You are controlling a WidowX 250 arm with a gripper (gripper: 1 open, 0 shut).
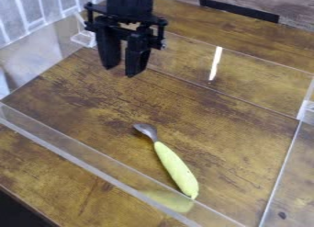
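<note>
My black gripper (123, 55) hangs above the wooden surface in the upper left of the view, its fingers pointing down and apart, with nothing visible between them. A yellow-green spoon (174, 166) with a grey metal head lies on the wood in the lower middle, below and to the right of the gripper, well apart from it.
Clear plastic walls (98, 159) border the wooden area on the left, front and right. A thin white strip (215, 63) stands out at the back right. The wooden floor (245, 130) around the spoon is bare.
</note>
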